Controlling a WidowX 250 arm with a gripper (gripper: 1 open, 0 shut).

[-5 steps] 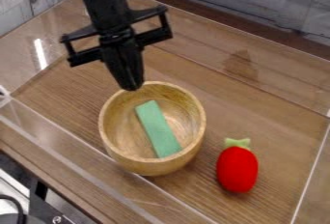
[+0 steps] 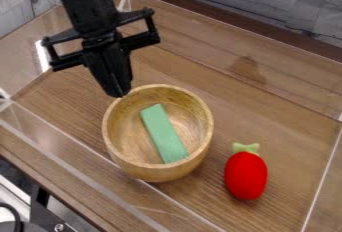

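My dark gripper (image 2: 104, 54) hangs over the upper left of the table, shut with nothing visible between its fingers. Below and right of it lies a pale yellow bowl (image 2: 134, 150) holding a flat green block (image 2: 163, 132). A red strawberry-like object (image 2: 246, 176) with a green top rests to the right of the bowl, apart from it.
The wooden table (image 2: 254, 66) is clear at the back and right. Its left edge shows at the lower left, with a dark area beyond.
My gripper has moved left and toward the near side since a second ago. The bowl, block and red object have not moved.
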